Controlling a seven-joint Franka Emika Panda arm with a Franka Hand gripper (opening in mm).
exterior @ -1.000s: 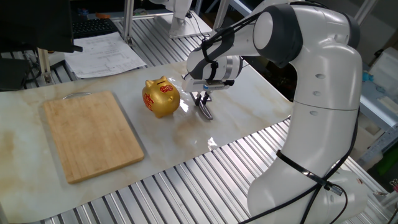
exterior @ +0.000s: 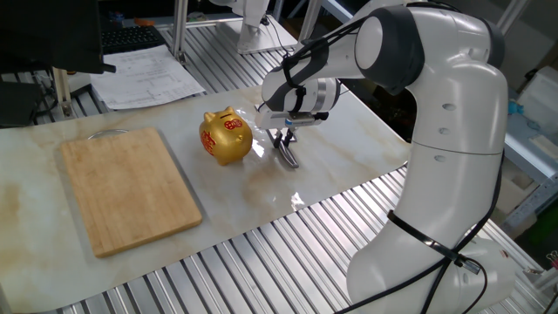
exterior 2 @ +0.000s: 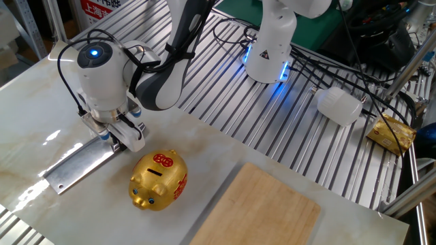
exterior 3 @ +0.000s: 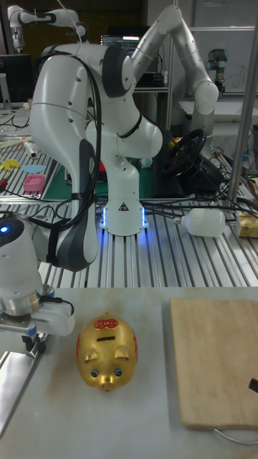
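My gripper (exterior: 283, 138) is low over the right part of the marble-patterned table, pointing down. Beneath it is a shiny flat metal piece (exterior 2: 78, 167), long and narrow with a small hole near one end. In exterior view 3 the same metal piece (exterior 3: 11, 386) runs out of the left edge. The dark fingers (exterior 2: 118, 144) are right at the metal, but their gap is too small and hidden to show whether they grip it. A golden piggy bank (exterior 2: 158, 180) with red markings and a coin slot stands beside the gripper, apart from it.
A wooden cutting board (exterior: 131, 187) with a metal handle lies beyond the piggy bank. Papers (exterior: 144, 77) lie by a keyboard at the back. A white bulb-like object (exterior 2: 338, 106) and a yellow box (exterior 2: 392, 134) rest on the slatted bench. Bare table surrounds the piggy bank.
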